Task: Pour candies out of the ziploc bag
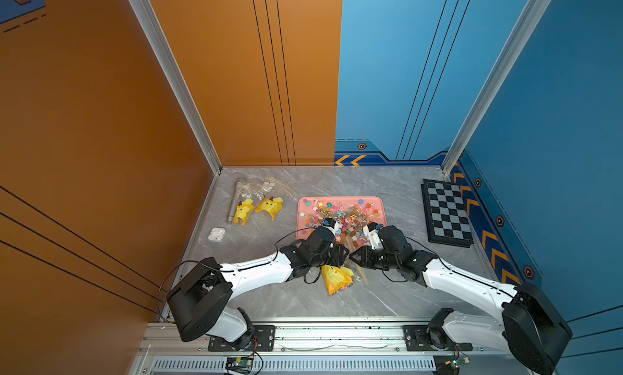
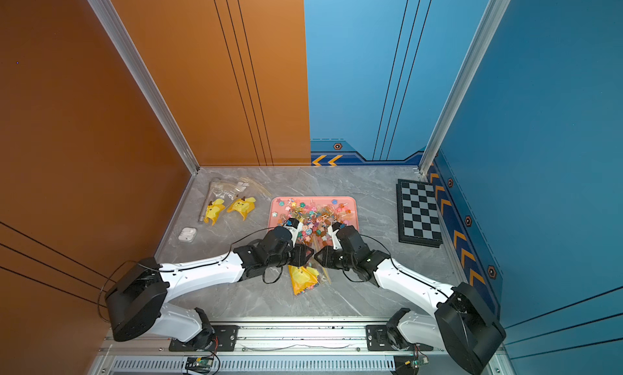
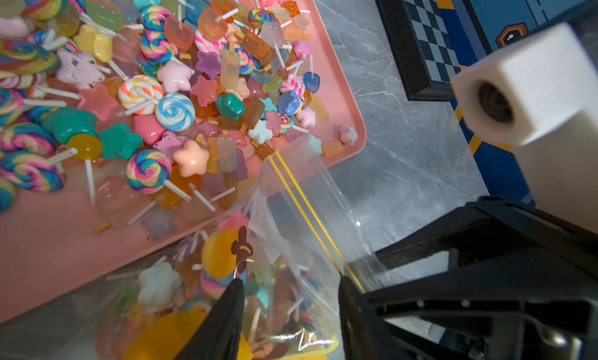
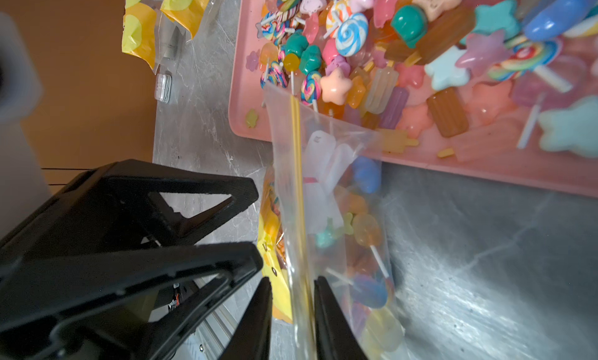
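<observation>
The clear ziploc bag (image 1: 338,279), with a yellow character print and candies inside, lies on the table before the pink tray (image 1: 301,220). Its yellow zip strip (image 3: 309,213) shows up close, the mouth end reaching over the tray rim. My left gripper is open above the bag's printed side; its parted fingers (image 4: 239,260) show beside the bag in the right wrist view. From the other side comes my right gripper, fingers part open, with the bag's zip edge running between them. Whether either finger touches the plastic, I cannot tell.
Candies and lollipops cover much of the tray. Two yellow-printed empty-looking bags (image 1: 268,207) lie at the left back, near a white case (image 1: 216,234). A checkered board (image 1: 447,211) stands on the right. Bare table lies between tray and board.
</observation>
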